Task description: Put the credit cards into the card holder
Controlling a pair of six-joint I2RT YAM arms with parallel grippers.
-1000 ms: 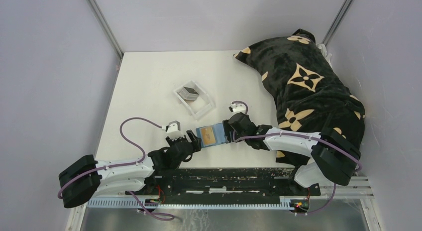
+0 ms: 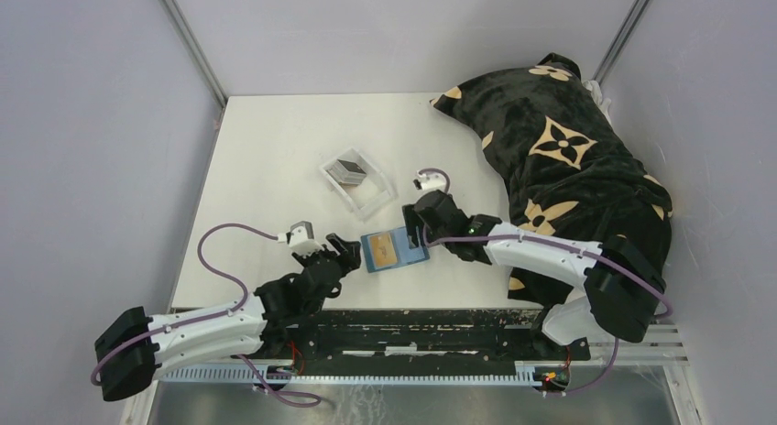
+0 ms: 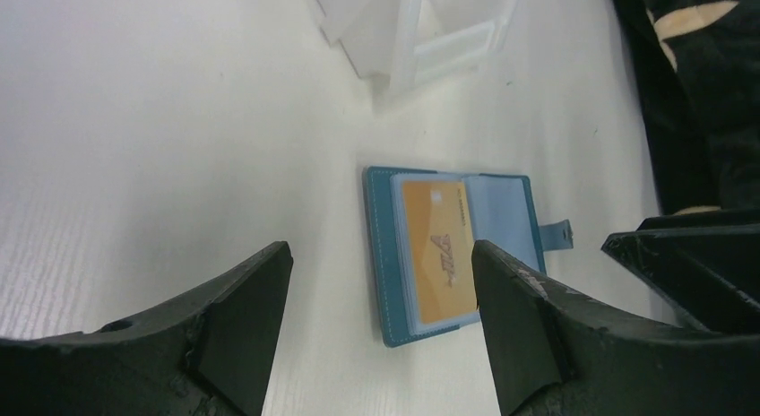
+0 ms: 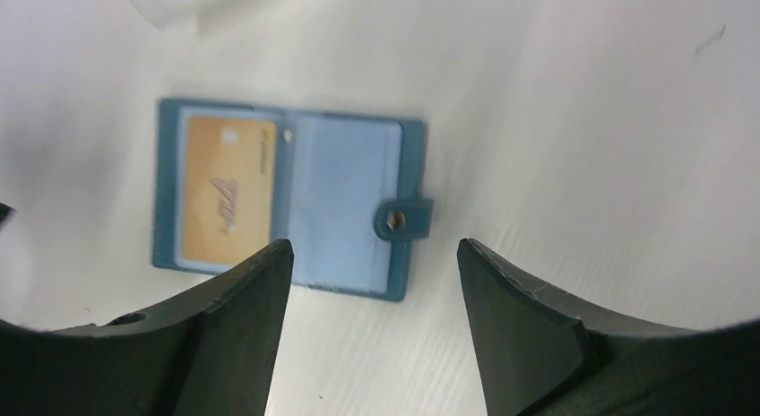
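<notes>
The blue card holder [image 2: 399, 252] lies open and flat on the white table, its strap with a snap [image 4: 408, 219] sticking out on the right. A gold card [image 4: 227, 190] sits in its left pocket; the right pocket [image 4: 345, 201] shows no card. Grey cards [image 2: 346, 172] lean as a stack inside the white tray [image 2: 387, 190]. My left gripper is open and empty, just left of the holder. With its fingers apart and nothing between them, my right gripper hovers above the holder's right part.
A dark patterned cushion or blanket [image 2: 563, 143] covers the table's right side, beside my right arm. White walls stand around the table. Free table surface lies left of the tray and behind it.
My left gripper has drawn a little leftward, away from the holder. My right gripper shifted slightly back and left over the holder. Cards, holder and tray have stayed put.
</notes>
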